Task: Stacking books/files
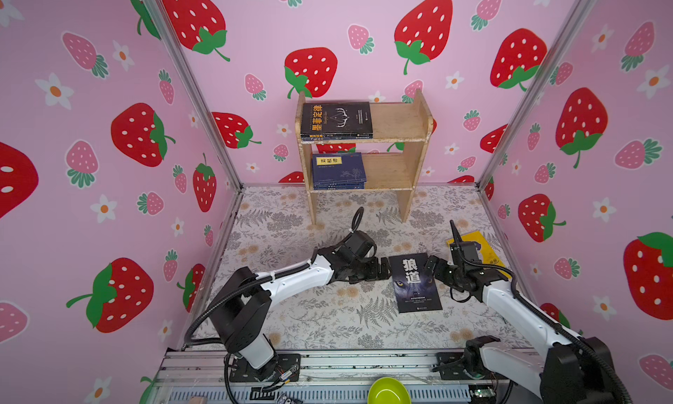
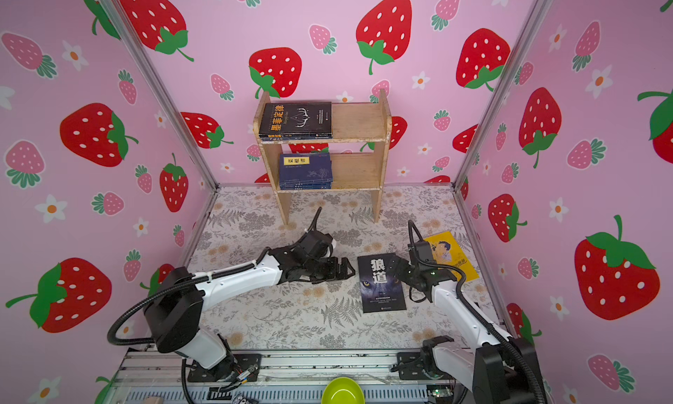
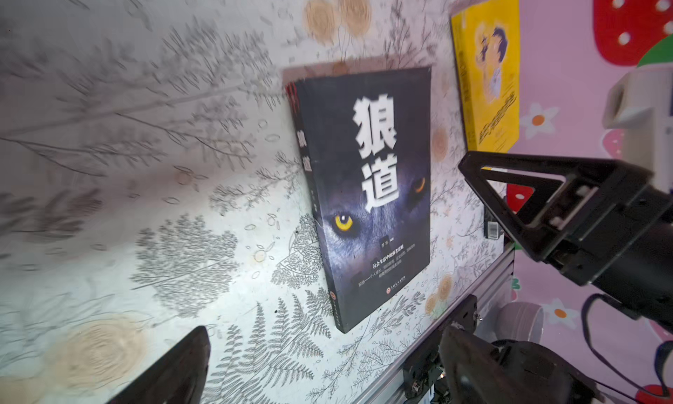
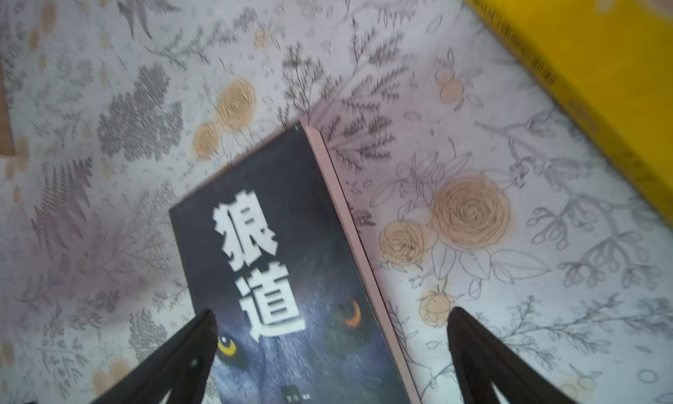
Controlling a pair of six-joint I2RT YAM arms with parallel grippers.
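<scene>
A dark book with a wolf's face and white characters lies flat on the patterned floor. My left gripper is just left of its upper part, open and empty; in the left wrist view the whole book shows beyond the blurred fingers. On the other side, my right gripper is open close to the book's right edge, nothing held. The wooden shelf carries black books on its top board and blue books on the lower one, both stacks at the left.
A yellow book lies at the right, partly behind my right arm. Both boards of the shelf are bare on the right half. Open floor spreads left of the wolf book. A lime bowl stands at the front, outside the floor.
</scene>
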